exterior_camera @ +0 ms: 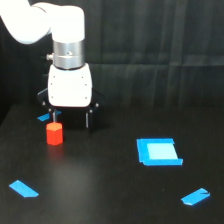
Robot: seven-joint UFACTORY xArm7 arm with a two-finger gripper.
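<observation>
A small red hexagonal prism (55, 133) sits on the dark table at the left. My gripper (72, 118) points down from the white arm, its fingers apart and no object visible between them. It hangs just behind and above the prism, centred a little to the prism's right. The left finger appears right above the prism's back edge; I cannot tell whether they touch.
A white square framed in blue tape (161, 152) lies on the table at the right. Blue tape strips mark the front left (23, 188), front right (195, 197) and back left (43, 117). The middle of the table is clear.
</observation>
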